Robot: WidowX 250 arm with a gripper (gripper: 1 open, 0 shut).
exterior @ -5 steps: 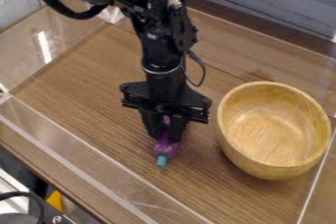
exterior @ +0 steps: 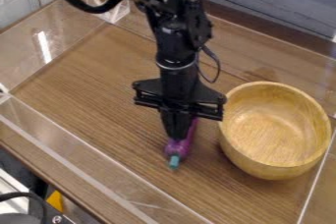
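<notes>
The black robot arm reaches down from the top centre to my gripper (exterior: 176, 128), which hangs over a purple object (exterior: 178, 145) with a teal tip, lying on the wooden surface. The gripper's fingertips are dark and overlap the near view of the purple object. The gripper looks shut, with nothing clearly between the fingers.
A large tan bowl (exterior: 273, 130) sits right of the gripper, close beside it. The wooden surface (exterior: 92, 100) is clear at the left. A white wall runs along the back, and cables show at the lower left.
My gripper's fingers closed at the purple object with the teal tip, but missed it and came together empty. The gripper has moved slightly right and up from over the purple object, more of which now shows below it.
</notes>
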